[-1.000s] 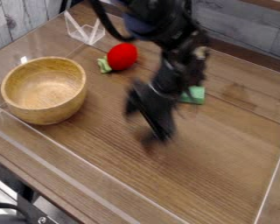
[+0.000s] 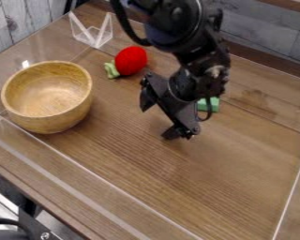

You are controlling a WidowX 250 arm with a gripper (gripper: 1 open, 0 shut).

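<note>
The black robot arm reaches down from the top, and its gripper [image 2: 168, 112] is low over the middle of the wooden table [image 2: 140, 178]. Whether its fingers are open or shut, or hold anything, is unclear. A green block [image 2: 210, 103] lies just behind the gripper to the right, partly hidden by it. A red round object [image 2: 131, 59] with a small green thing [image 2: 112, 69] beside it lies at the back left.
A wooden bowl [image 2: 46, 97] stands at the left. The front and right of the table are clear. A clear plastic object [image 2: 93, 33] is at the back left edge.
The gripper was slightly lower in the view about a second ago; it is now slightly higher, covering part of the green block.
</note>
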